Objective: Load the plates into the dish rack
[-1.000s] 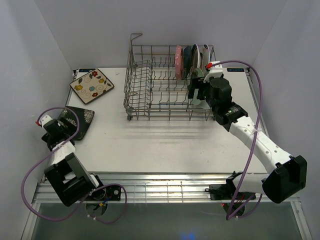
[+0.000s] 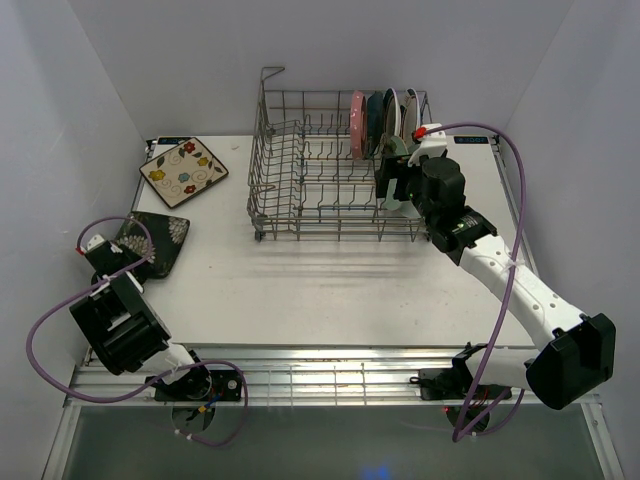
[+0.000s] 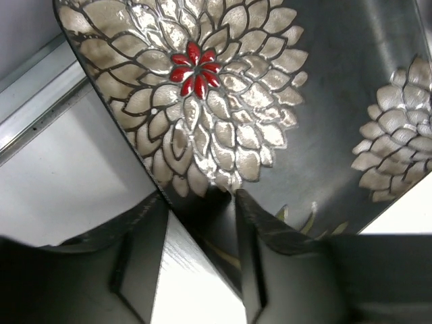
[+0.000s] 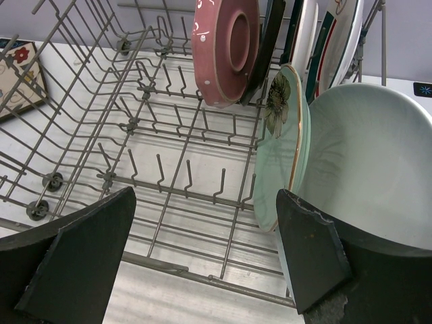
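Note:
A black square plate with silver flowers (image 2: 172, 240) lies at the far left; my left gripper straddles its edge, fingers part open, contact unclear. A cream floral plate (image 2: 184, 172) lies behind it. The dish rack (image 2: 275, 185) holds several upright plates at its right, including a pink one (image 4: 223, 57), a pale green one (image 4: 277, 169) and a white one (image 4: 364, 169). My right gripper hovers open over the rack's front right, near the green and white plates.
The table (image 2: 330, 290) is clear in front of the rack. The rack's left and middle tines are empty. Walls bound the table at left, back and right.
The left arm has shifted at the black plate's left edge, its upper part moving left and back. The right arm and the plates in the rack look unchanged.

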